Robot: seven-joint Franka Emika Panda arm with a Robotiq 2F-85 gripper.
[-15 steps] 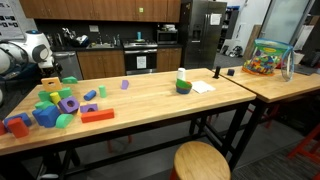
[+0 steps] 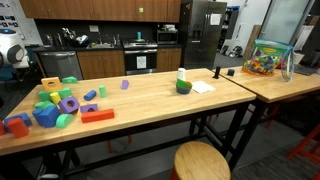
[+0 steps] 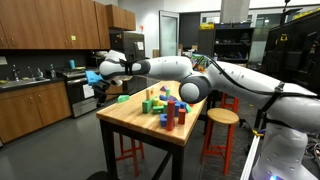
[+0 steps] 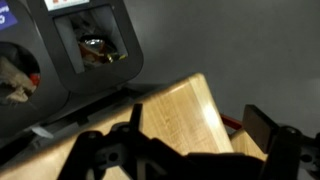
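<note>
My gripper stands open in the wrist view, with no object between its fingers. Beneath it lie a corner of the wooden table and the grey floor beyond. In exterior view 2 the arm [image 3: 140, 60] reaches across to the table's far left, its end by the far cabinets. Only part of the arm [image 2: 12, 50] shows at the left edge of exterior view 1. Colored blocks crowd the table's left end: an orange block [image 2: 69, 81], a purple ring-shaped block [image 2: 69, 105], a blue block [image 2: 46, 117] and a long red block [image 2: 97, 115].
A bin unit [image 4: 92, 45] with openings stands beside the table corner. Farther along the table [image 2: 150, 98] are a green bowl [image 2: 183, 87] and a white sheet [image 2: 203, 87]. A round stool [image 2: 201, 160] stands in front. Much of the tabletop's middle is bare.
In exterior view 1 the arm's white end has swung left, away from behind the blocks to the frame's edge. The blocks look unmoved.
</note>
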